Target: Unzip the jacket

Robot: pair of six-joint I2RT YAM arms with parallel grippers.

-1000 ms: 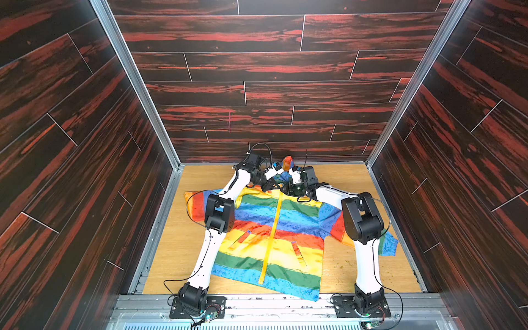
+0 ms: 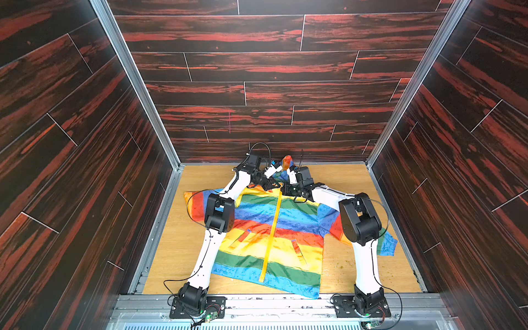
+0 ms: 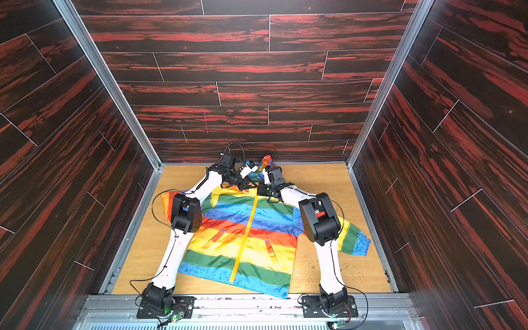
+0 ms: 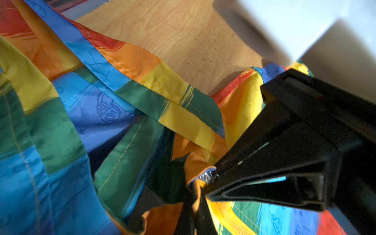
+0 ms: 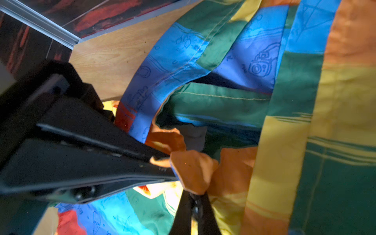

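Observation:
The rainbow-striped jacket (image 2: pixel 280 220) lies spread on the table, front up, with a yellow-orange zipper strip (image 2: pixel 271 239) running down its middle. Both grippers meet at the collar end. In the left wrist view my left gripper is shut with a thin orange fold of the collar edge (image 4: pixel 197 190) between its fingertips. My right gripper is shut just below an orange collar flap (image 5: pixel 193 168), and no cloth shows clearly between its tips. Beside the right gripper's tip sits a small shiny metal piece (image 4: pixel 208 177), partly hidden by cloth.
The hood (image 2: pixel 286 163) lies crumpled behind the collar. Sleeves stretch out to both sides under the arms. Bare wooden table (image 2: pixel 165 258) shows left of the jacket and at the right, with dark walls close behind.
My right gripper has shifted slightly left, closer to the left gripper. The jacket's lower right hem has crept slightly toward the back. The left arm looks still.

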